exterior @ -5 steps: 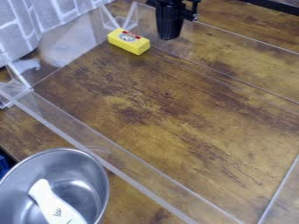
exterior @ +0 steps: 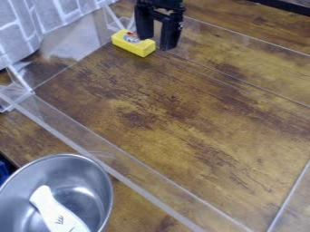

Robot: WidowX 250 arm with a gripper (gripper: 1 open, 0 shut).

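A yellow block (exterior: 130,45) with a small red and grey label lies at the back left of the clear-walled wooden area. My black gripper (exterior: 158,36) hangs at the top of the view just over the block's right end, open, its fingers pointing down. Whether it touches the block cannot be told.
A steel bowl (exterior: 91,204) with a white object (exterior: 56,214) in it stands at the front left, outside the clear wall. A grey-white cloth (exterior: 36,23) is at the top left. The middle of the wooden floor (exterior: 182,118) is clear.
My gripper has moved left, toward and over the yellow block. The block looks to be in the same place.
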